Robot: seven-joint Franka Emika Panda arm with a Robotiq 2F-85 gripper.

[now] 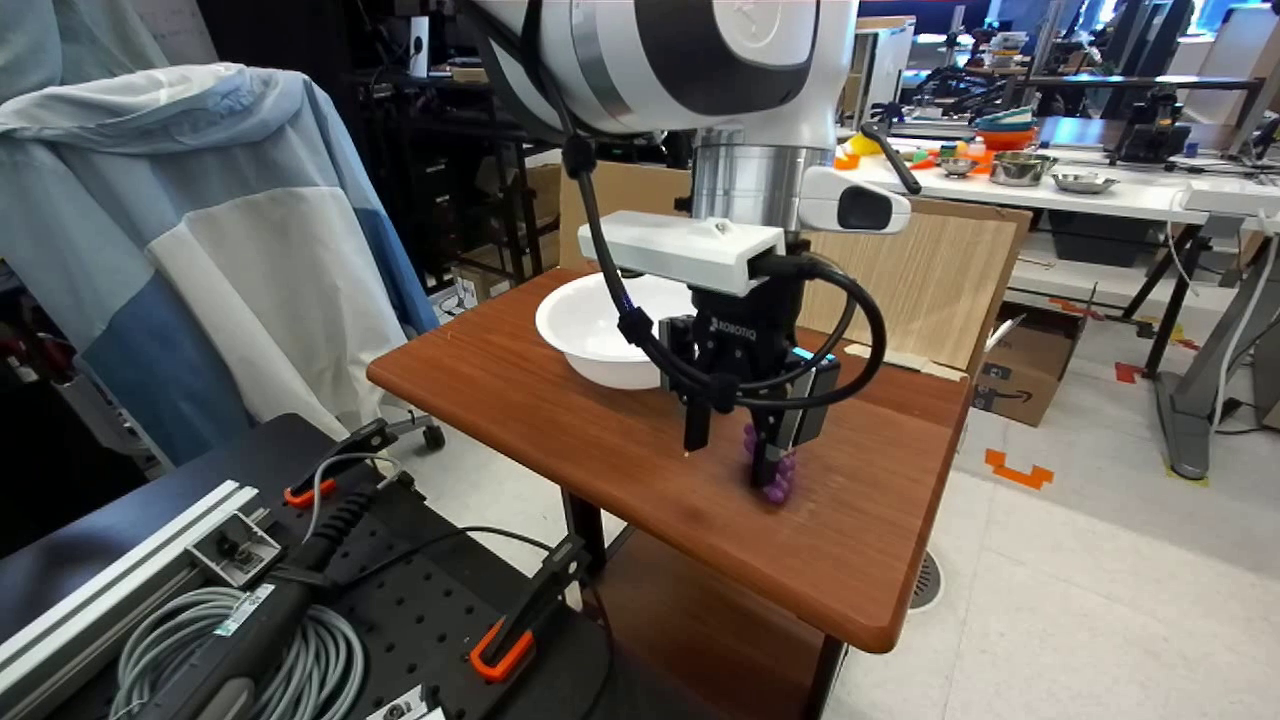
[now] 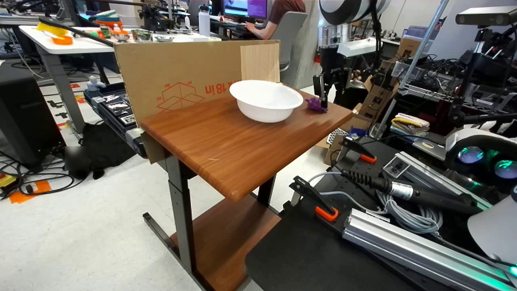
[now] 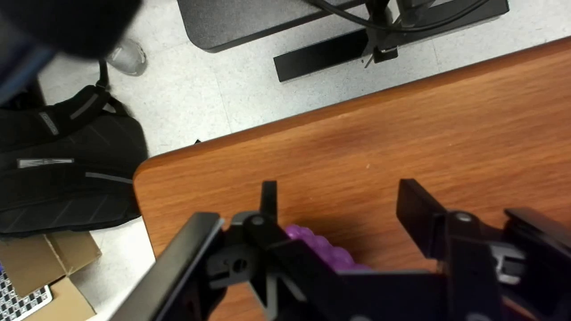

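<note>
A bunch of purple grapes [image 1: 779, 482] lies on the brown table, partly hidden behind one of my fingers [image 1: 765, 460]. My gripper [image 1: 729, 446] is open above the tabletop, its fingers spread well apart. In the wrist view the grapes [image 3: 326, 249] show low in the picture, near the left finger and half covered by the gripper's body; the gap between the fingertips holds only bare wood. From the other side, the grapes [image 2: 316, 104] appear right by the gripper [image 2: 320, 95]. Whether a finger touches them I cannot tell.
A white bowl [image 2: 266, 99] stands on the table [image 2: 208, 145], behind the gripper in the first exterior view. Cardboard panels [image 2: 184, 72] rise along one table edge. Bare wood surrounds the grapes toward the near edge and corner.
</note>
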